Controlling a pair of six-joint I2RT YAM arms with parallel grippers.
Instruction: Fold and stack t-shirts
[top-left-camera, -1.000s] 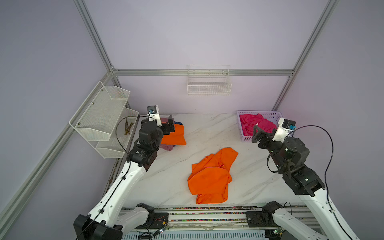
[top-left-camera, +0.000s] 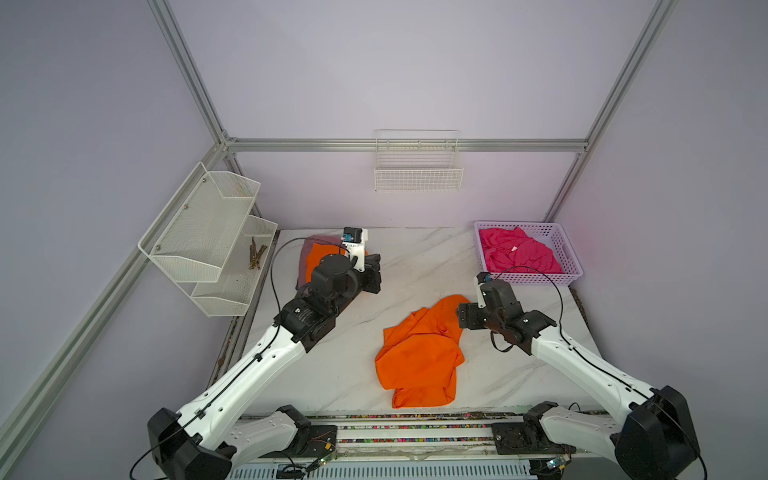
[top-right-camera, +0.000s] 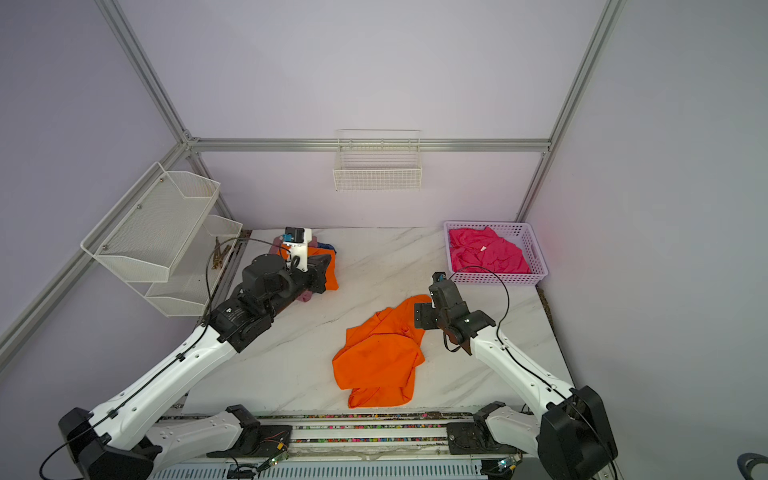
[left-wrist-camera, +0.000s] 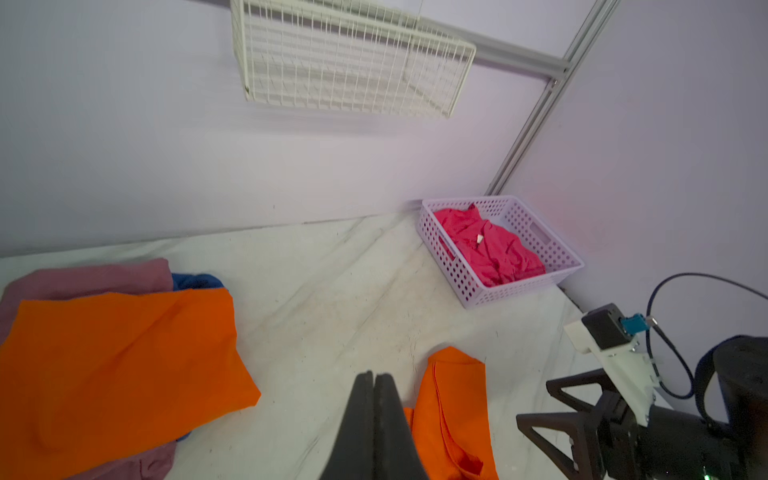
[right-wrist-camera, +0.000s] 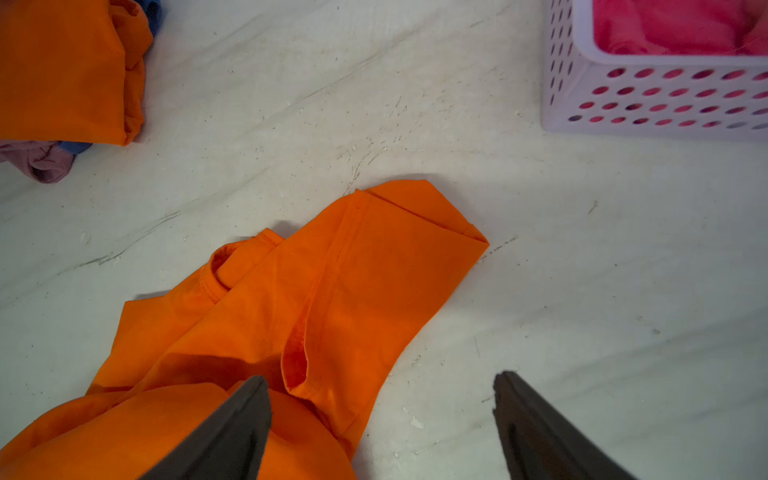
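Note:
A crumpled orange T-shirt (top-left-camera: 416, 360) lies front centre on the table. My right gripper is open with nothing between its fingers, just over that shirt's right upper part. At the back left sits a stack of folded shirts (left-wrist-camera: 120, 360), orange on top of mauve and blue, partly hidden behind my left arm in both top views. My left gripper is raised in front of the stack, shut, with nothing showing between its fingers.
A lilac basket (top-left-camera: 520, 276) of pink clothing stands at the back right. Wire shelves (top-left-camera: 200, 224) with small items hang on the left wall, another (top-left-camera: 416, 180) on the back wall. The table's middle back is clear.
My right gripper has come down and left from near the basket to the orange shirt. My left gripper has moved right and somewhat toward the front.

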